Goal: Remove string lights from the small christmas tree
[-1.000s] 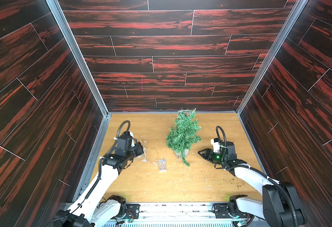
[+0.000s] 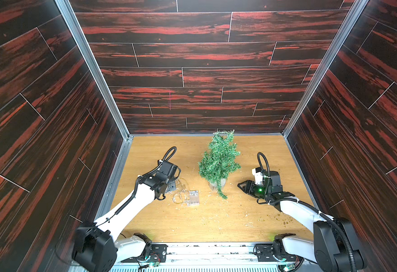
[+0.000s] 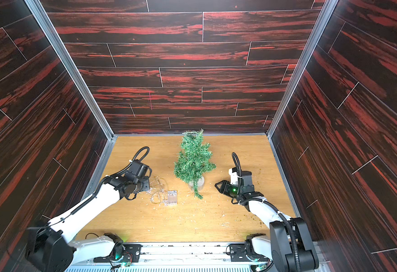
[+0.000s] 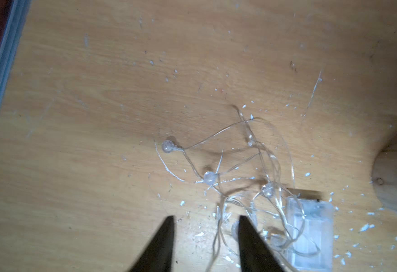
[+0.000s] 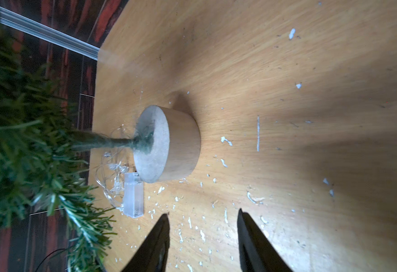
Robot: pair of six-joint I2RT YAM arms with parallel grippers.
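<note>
The small green tree (image 2: 218, 156) stands on a round wooden base (image 5: 180, 145) mid-table, with no lights visible on it. A clear string of lights (image 4: 209, 177) lies tangled on the tabletop left of the base, over and beside a clear battery box (image 4: 309, 231). My left gripper is open above the tangle; its blurred fingertips show at the bottom of the left wrist view, wires beneath. My right gripper is open just right of the tree, with bare table between its fingers.
The wooden table (image 2: 216, 217) has small white scraps scattered on it. Dark walls enclose it on the back and both sides. The front middle and back corners are clear.
My left arm moved right, changing its angle over the light string, more of which now lies beside the battery box. The tree and right arm barely changed.
</note>
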